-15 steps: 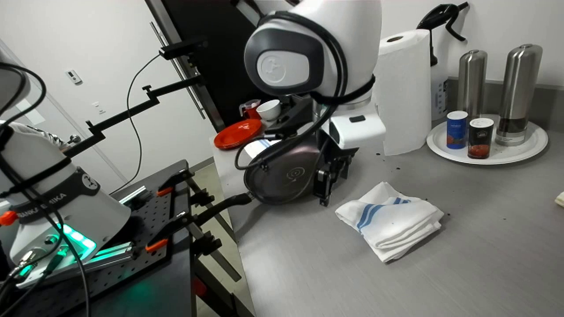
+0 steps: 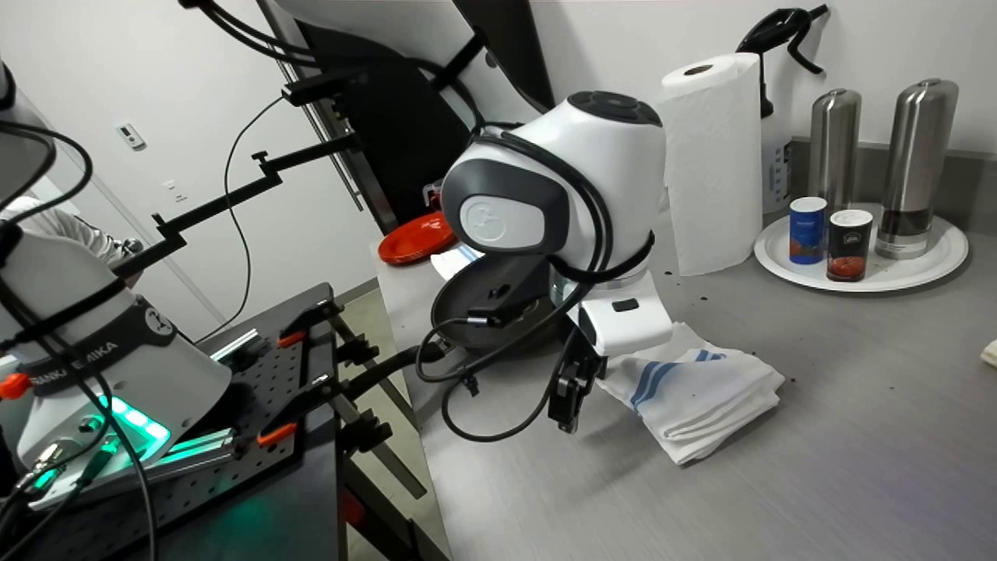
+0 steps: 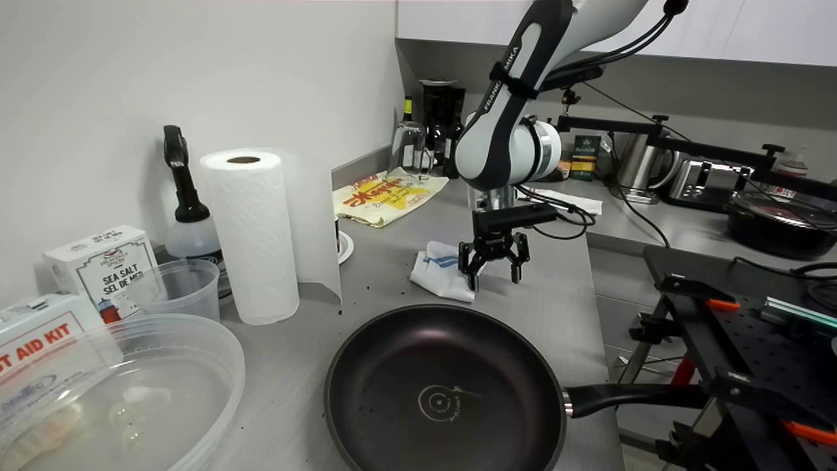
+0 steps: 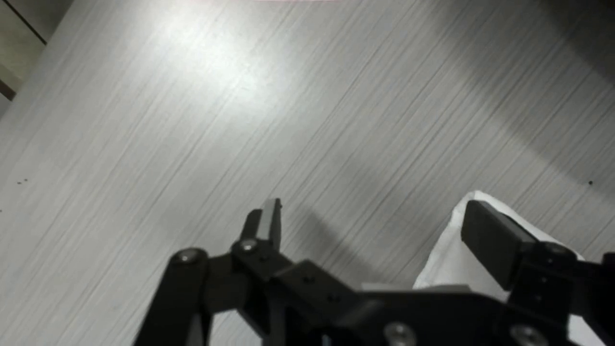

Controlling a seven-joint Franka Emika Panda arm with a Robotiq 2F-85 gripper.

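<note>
A folded white towel with blue stripes (image 2: 706, 393) lies on the grey counter. My gripper (image 3: 495, 275) hangs low at the towel's edge, its fingers apart and nothing seen between them. In the wrist view the gripper has its left finger (image 4: 269, 225) over bare counter. The right finger (image 4: 496, 245) stands over a corner of the towel (image 4: 455, 262); whether it touches the cloth cannot be told. Most of the towel is hidden there behind the gripper body.
A black frying pan (image 3: 447, 369) lies nearby, its handle reaching past the counter edge. A paper towel roll (image 3: 249, 235) stands by the wall. Shakers and tall mills share a white plate (image 2: 864, 276). Open counter (image 2: 841, 458) extends on the towel's far side from the pan.
My arm has come down and the gripper has moved from in front of the pan to beside the towel. The towel looks unmoved.
</note>
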